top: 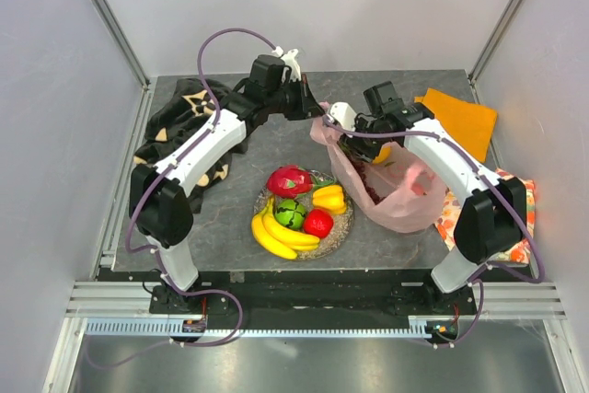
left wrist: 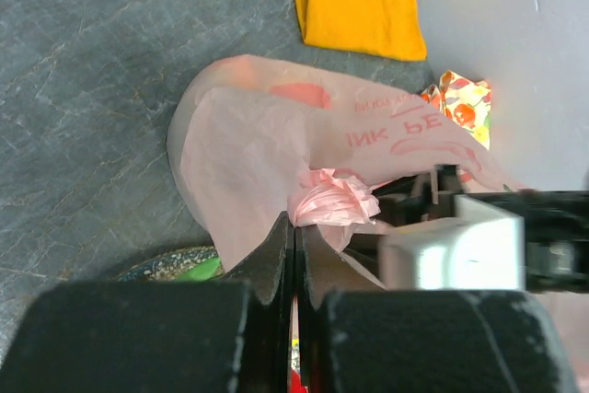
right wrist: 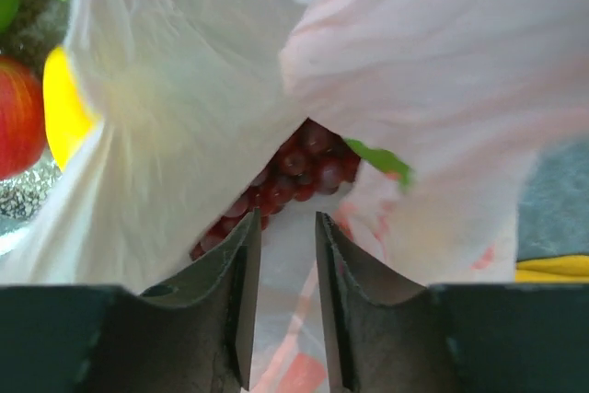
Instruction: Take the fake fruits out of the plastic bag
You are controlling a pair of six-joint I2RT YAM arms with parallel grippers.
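My left gripper (top: 309,106) is shut on the pink plastic bag (top: 409,204), whose bunched edge rises from its fingertips (left wrist: 291,236) in the left wrist view. My right gripper (top: 363,140) is over the bag's opening, its fingers part open. Beneath it a bunch of red grapes (right wrist: 304,163) lies inside the bag, with something green beside it. An orange-yellow fruit shows in the bag in the top view, partly hidden.
A round plate (top: 327,246) holds bananas (top: 271,236), a dragon fruit (top: 287,181), a watermelon (top: 290,213), a red fruit (top: 318,223) and a yellow pepper (top: 329,200). A dark blanket (top: 170,131), orange cloth (top: 460,121) and patterned cloth (top: 511,250) lie around.
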